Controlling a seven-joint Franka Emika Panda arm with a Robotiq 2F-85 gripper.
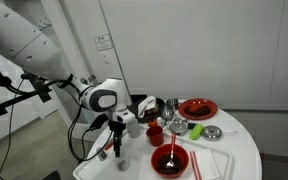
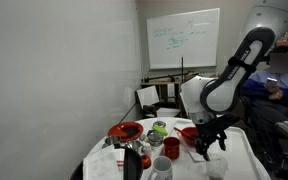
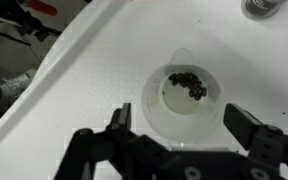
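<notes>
Below my open gripper in the wrist view is a clear round cup (image 3: 172, 118) with a small cluster of dark red, bead-like pieces (image 3: 187, 83) in it. The fingers stand wide apart, one to each side of the cup's near part, with nothing seen gripped. Exterior view 1 has the gripper (image 1: 118, 151) pointing down just over the cup (image 1: 122, 165), near the table's front left. From the other side, the cup (image 2: 217, 167) is faint against the white surface, under the gripper (image 2: 213, 148).
A red bowl (image 1: 158, 161) with a utensil in it stands to the right, a red cup (image 1: 155, 135) behind it. Farther back are a red plate (image 1: 198, 108) and several metal pots. A metal container (image 3: 260, 7) shows at the wrist view's top right.
</notes>
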